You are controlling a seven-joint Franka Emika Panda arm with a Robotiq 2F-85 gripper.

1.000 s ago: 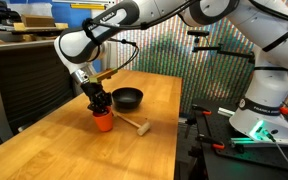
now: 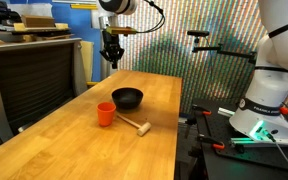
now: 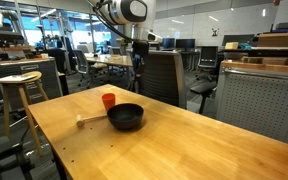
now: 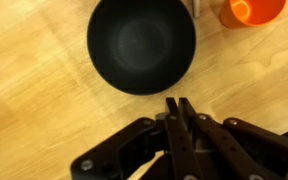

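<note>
My gripper [image 2: 114, 66] hangs high above the table with its fingers pointing down. In the wrist view its fingertips [image 4: 172, 104] are close together, and I can make out nothing between them. A black bowl [image 2: 128, 98] stands upright on the wood; in the wrist view its dark inside [image 4: 141, 42] looks empty. Beside it is an orange-red cup [image 2: 106, 114], upright; the part of its inside [image 4: 252, 10] that shows holds nothing I can make out. Near both lies a small wooden mallet [image 3: 92, 119], whose handle end [image 4: 196, 8] just enters the wrist view.
The wooden table [image 3: 199, 145] has wide clear room around these things. An office chair [image 3: 204, 88] and a grey panel [image 3: 255, 105] stand beyond its edge.
A second ago my gripper was low at the cup's mouth. It has since risen well clear and moved toward the far end of the table. The bowl and mallet have stayed put.
</note>
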